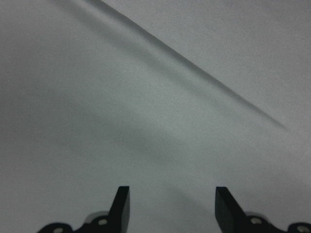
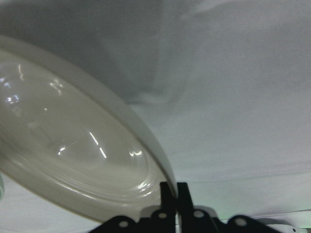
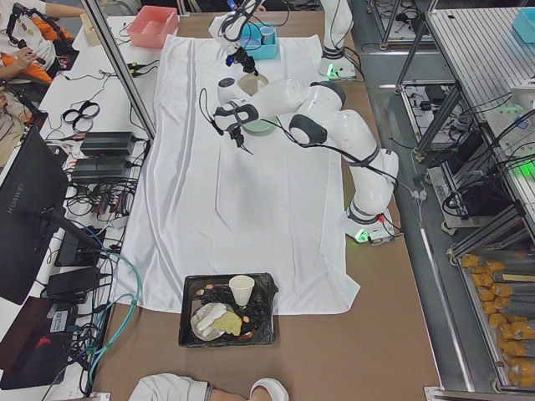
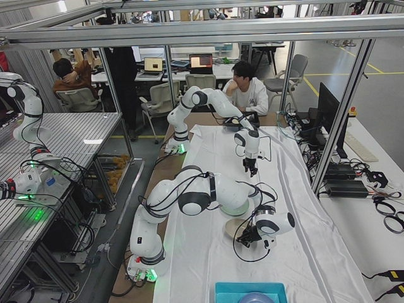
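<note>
In the right wrist view my right gripper is shut on the rim of a beige oval dish (image 2: 82, 145); in the camera right view it (image 4: 247, 237) is low at that dish (image 4: 230, 228), near a green plate (image 4: 235, 210). My left gripper stands open over bare white cloth, nothing between its fingers. In the camera left view it (image 3: 238, 140) hangs above the cloth, on the near side of the green plate (image 3: 263, 125), which is partly hidden by the arm.
A black tray (image 3: 192, 284) with a white cup (image 3: 242, 288), a bowl and scraps is at the near end. A blue bin (image 4: 227, 289) stands at the far end, beside my right arm. The middle of the white cloth (image 3: 226, 209) is clear.
</note>
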